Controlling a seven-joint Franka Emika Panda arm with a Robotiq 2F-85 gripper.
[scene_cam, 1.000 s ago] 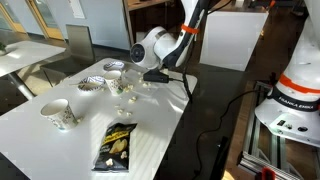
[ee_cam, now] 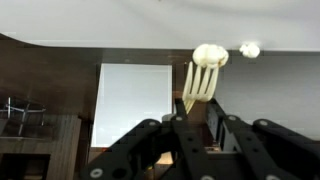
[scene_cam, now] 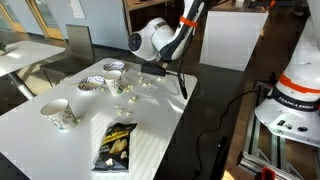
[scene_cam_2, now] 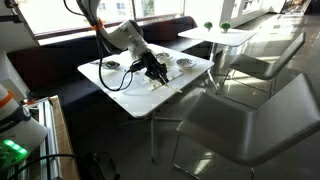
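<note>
My gripper is shut on a pale fork, whose tines point to the top of the wrist view. A white lump shows at the tine ends; whether it is on the tines or on the table behind them I cannot tell. A second white piece lies apart at the table's edge. In exterior view 1 the gripper hangs over the far end of the white table, near several scattered white pieces. The fork is too small to make out there.
A patterned cup stands at the left of the table, another cup near the middle. Bowls sit behind. A black snack bag lies at the front. Past the table edge is open floor.
In exterior view 1 my gripper has risen slightly at the far end of the table. The cups, bowls and bag are where they were.
</note>
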